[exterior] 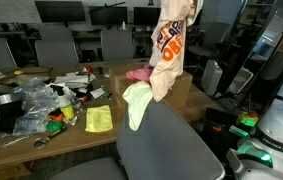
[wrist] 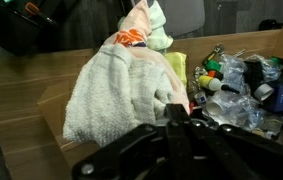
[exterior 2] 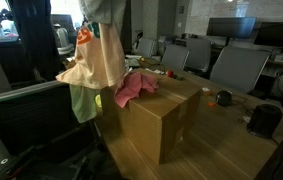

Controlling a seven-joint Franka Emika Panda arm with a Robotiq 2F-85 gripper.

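A pale towel with orange lettering [exterior: 169, 45] hangs in the air near the cardboard box in exterior view 1. My gripper is shut on its upper part; the dark fingers lie against the cloth in the wrist view, and the pinch itself is hard to make out. In exterior view 2 the hanging towel [exterior 2: 93, 62] covers part of the box's near side. A pink cloth [exterior: 141, 74] lies on the box top. Below the towel, a pale green cloth [exterior: 138, 103] drapes over the grey chair back. A yellow cloth [exterior: 99, 119] lies flat on the table.
The cardboard box [exterior 2: 161, 122] stands on the wooden table. Plastic bags [exterior: 39, 105], bottles and small tools clutter the table's left side. A grey chair back [exterior: 166, 145] rises in front of the table. More chairs and monitors stand behind.
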